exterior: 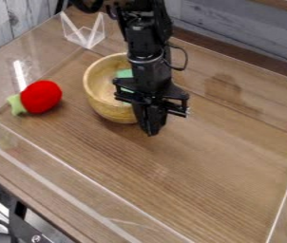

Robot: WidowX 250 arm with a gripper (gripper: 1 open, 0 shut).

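The black robot gripper (151,121) hangs from above at the centre, just in front of a tan round bowl (103,87), partly over its near right rim. Its fingers are shut, with nothing visible between them. Something green (124,76) in the bowl is mostly hidden behind the arm. A red round object (42,94) lies left of the bowl, with a small green item (18,106) partly behind it.
The wooden table (210,180) is bare to the right and in front. A clear plastic container (82,28) stands at the back left. A cable curves at the bottom left corner.
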